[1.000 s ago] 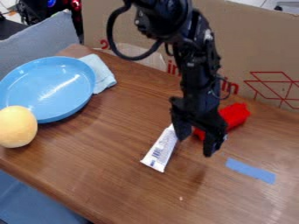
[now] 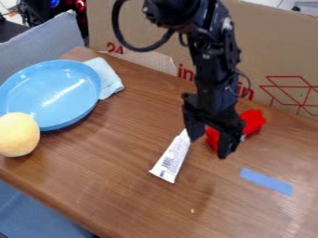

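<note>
My black gripper [image 2: 209,136] hangs in the middle-right of the view, its fingers open and pointing down, over the upper end of a white packet [image 2: 166,164] with dark print and beside a red object [image 2: 250,125] lying partly behind it on the wooden table [image 2: 112,177]. Whether the fingers touch either item is unclear.
A blue plate [image 2: 56,85] is at the left, with a pale yellow round object [image 2: 17,136] at its near edge and a light blue cloth [image 2: 107,79] behind. A blue strip [image 2: 266,181] lies at the right. Cardboard backs the table; its front middle is clear.
The arm and gripper have shifted slightly over the last second, with the fingertips a little higher than a second ago. The objects on the table look unmoved.
</note>
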